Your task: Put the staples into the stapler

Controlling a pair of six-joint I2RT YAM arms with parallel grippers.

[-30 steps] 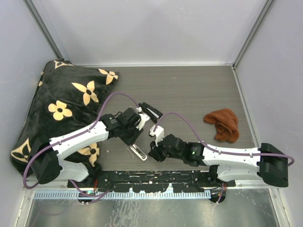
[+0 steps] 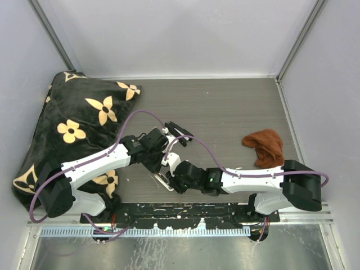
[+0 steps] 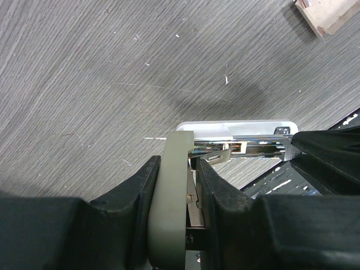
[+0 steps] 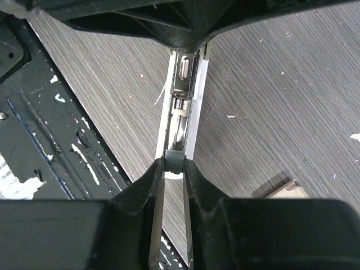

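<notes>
The stapler's white base (image 3: 211,129) lies on the table, with its metal magazine (image 4: 182,84) uncovered above it. My left gripper is shut on the stapler's pale grey-green part (image 3: 169,219) near one end. At the magazine's other end sits a short grey block of staples (image 4: 174,161). The fingertips of my right gripper stand close on either side of it; whether they press on it cannot be told. In the top view both grippers hide most of the stapler.
A torn cardboard piece (image 3: 332,14) lies near the stapler. Behind the grippers is a black object (image 2: 179,134). A brown cloth (image 2: 264,147) lies at right, a dark flowered cloth (image 2: 84,152) at left. The back of the table is otherwise clear.
My right gripper has moved left from beside the stapler onto its near end, covering it in the top view. The left arm has stayed in place.
</notes>
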